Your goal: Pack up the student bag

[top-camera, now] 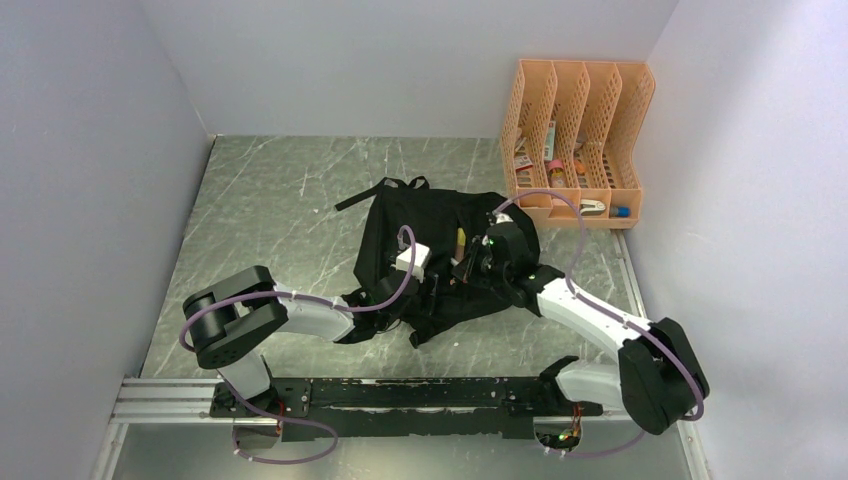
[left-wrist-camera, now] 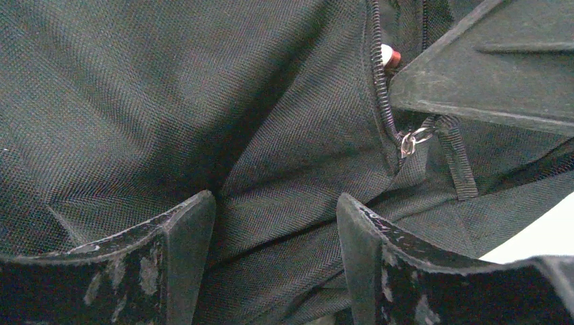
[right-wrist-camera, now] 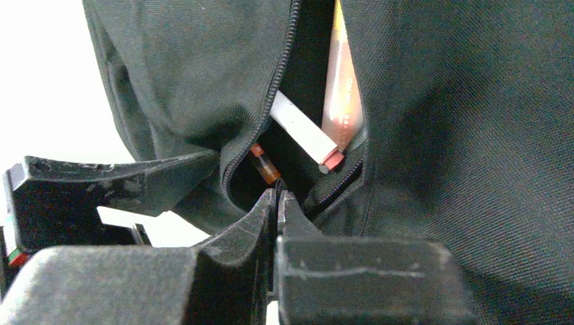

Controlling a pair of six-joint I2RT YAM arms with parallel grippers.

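The black bag (top-camera: 415, 212) lies on the table with a zipped opening spread apart. Inside it, the right wrist view shows a yellow-and-clear tube (right-wrist-camera: 343, 95), a white stick with a red end (right-wrist-camera: 308, 132) and a small orange-brown item (right-wrist-camera: 262, 162). My right gripper is shut at the lower end of this opening, a thin dark bit of the bag between its tips. Over the bag's front fabric, my left gripper stands part open with no object between its fingers. A metal zipper pull (left-wrist-camera: 407, 144) is by the right gripper's finger.
At the back right, an orange organizer (top-camera: 535, 90) holds several small items, including a white one (top-camera: 592, 207) and a blue one (top-camera: 620, 211). Bare table (top-camera: 270, 200) lies left of the bag. Both arms are close together over it.
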